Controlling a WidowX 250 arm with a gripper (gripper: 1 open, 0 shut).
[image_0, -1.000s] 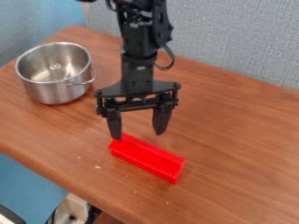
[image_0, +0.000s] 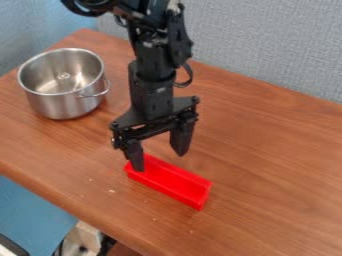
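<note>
A bright red rectangular block (image_0: 173, 185) lies on the wooden table in the front middle, angled from upper left to lower right. My black gripper (image_0: 158, 154) hangs over its back left end with its fingers open and spread apart. The left fingertip is low, close to that end of the block; whether it touches cannot be told.
A steel pot (image_0: 63, 85) with side handles stands at the back left. The table (image_0: 267, 140) is clear to the right. Its left front edge runs diagonally, with blue floor beyond. Grey walls stand behind.
The gripper has moved slightly left and down toward the red block's left end over the last second, still open. The block and pot look unmoved.
</note>
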